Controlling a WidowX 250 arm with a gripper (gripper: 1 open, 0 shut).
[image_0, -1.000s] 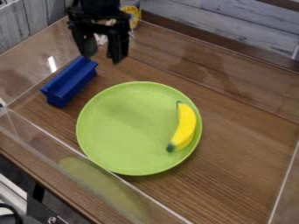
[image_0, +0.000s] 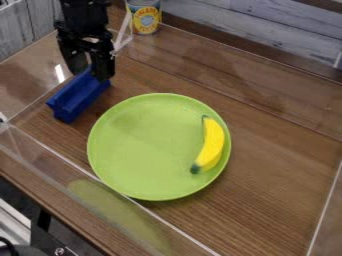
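My gripper (image_0: 90, 62) is at the upper left, black, hanging just above the far end of a blue rectangular block (image_0: 74, 100) that lies on the wooden table. Whether the fingers touch the block or how far apart they stand is hard to tell. A large green plate (image_0: 144, 150) fills the middle, with a yellow banana (image_0: 210, 144) on its right side.
A can (image_0: 144, 16) stands at the back behind the arm. The table (image_0: 267, 100) is bare to the right. Its left edge runs along the lower left.
My gripper has moved left and down from above the back of the plate toward the blue block. The block, plate and banana look unmoved.
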